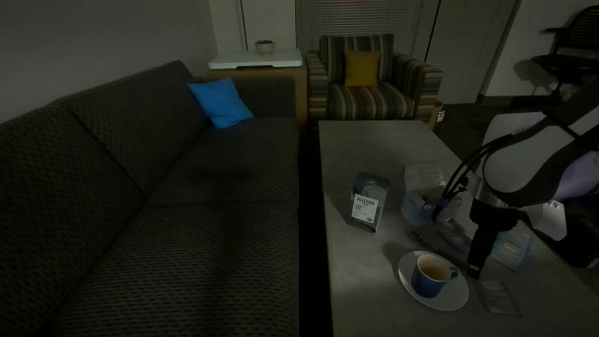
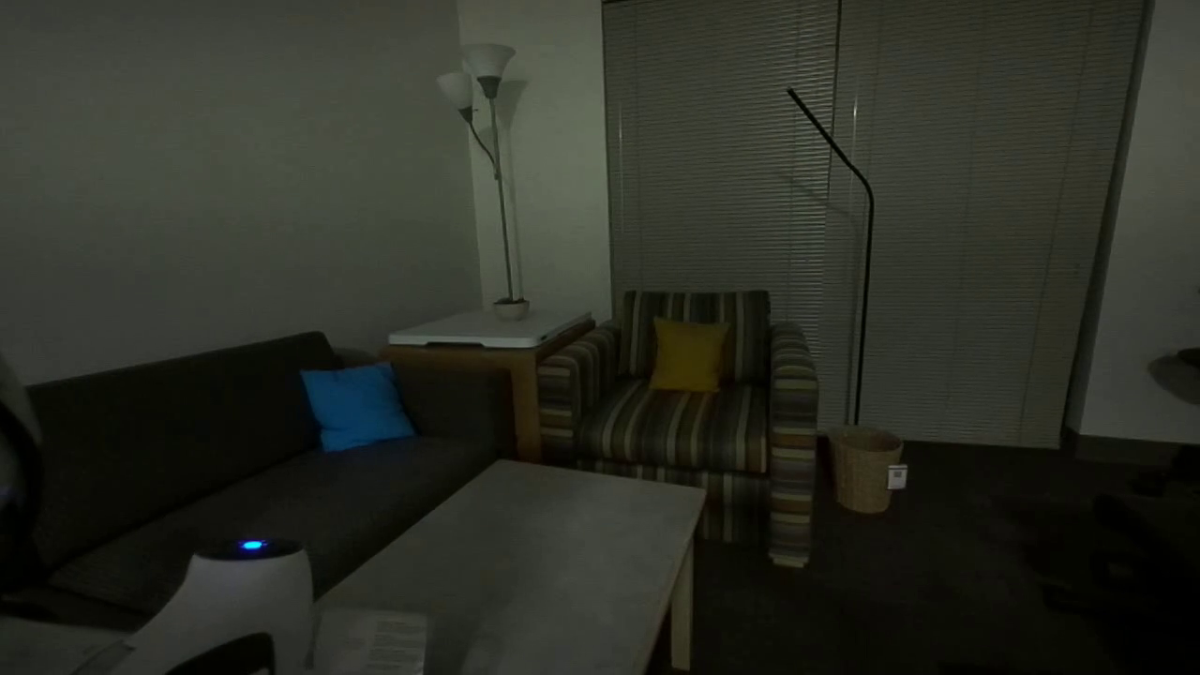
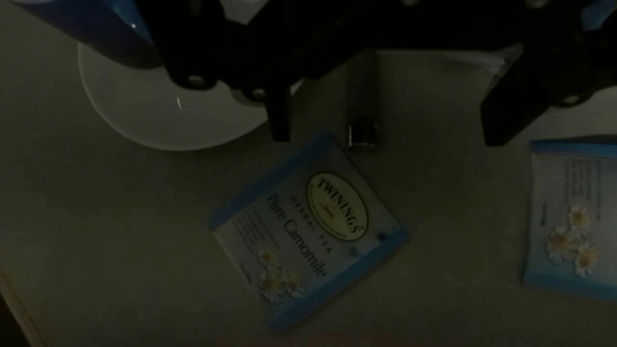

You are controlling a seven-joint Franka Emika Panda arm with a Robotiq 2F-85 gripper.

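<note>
Over the table my gripper stands open, its dark fingers point(image 3: 281, 118) wide apart and nothing held between them. A Twinings Pure Camomile tea packet point(image 3: 306, 231) lies flat, mostly beyond the fingertips in the wrist view. Between the fingers, farther down, shows the shiny end of a dark slender object point(image 3: 362, 133), probably a utensil. The blue cup point(image 1: 429, 281), holding a light brown drink, sits upright on a white saucer point(image 1: 407, 283), left of the gripper point(image 1: 474, 272). Another camomile packet point(image 3: 572, 225) lies at the right of the wrist view.
An Allegro package point(image 1: 368, 205) stands upright farther back on the table, with an open box point(image 1: 418, 208) to its right. A couch point(image 1: 224, 252) runs along the left side, across a gap.
</note>
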